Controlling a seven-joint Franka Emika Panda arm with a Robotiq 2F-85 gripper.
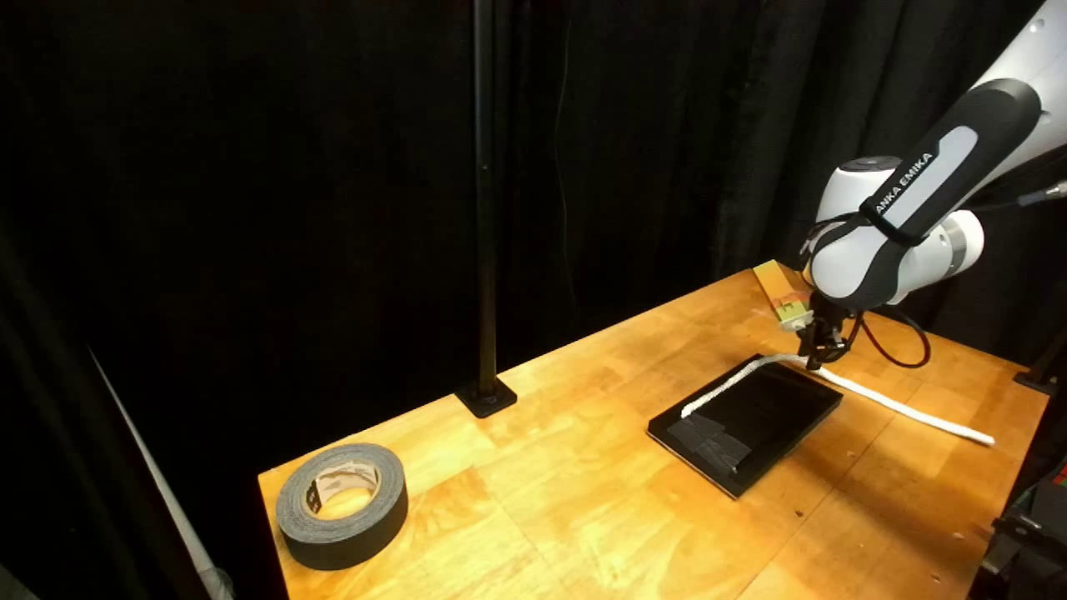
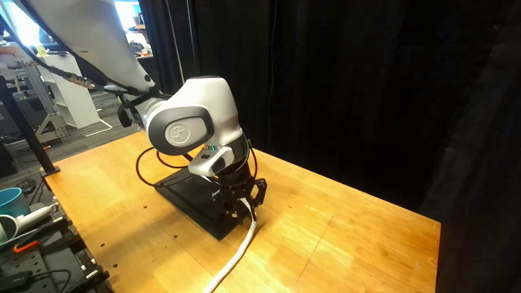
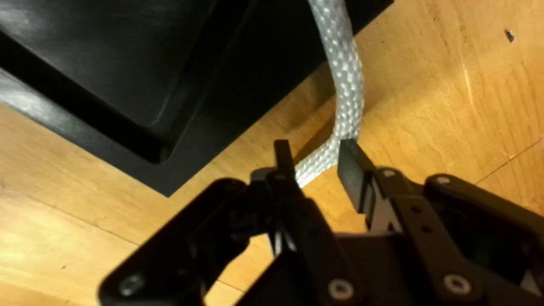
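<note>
A white braided rope runs from over a black tray onto the bare wood beside it. In the wrist view my gripper is partly open, with a stretch of the rope crossing the gap between its fingers; they do not look closed on it. Just past the tray's edge, in exterior view 1, the gripper reaches down to the rope. One rope end lies on the tray, the other toward the table's right side. Exterior view 2 shows the gripper low around the rope.
A roll of grey tape lies at the table's left corner. A black post stands at the back edge. Dark tape strips cover one end of the tray. Much of the wooden table is clear.
</note>
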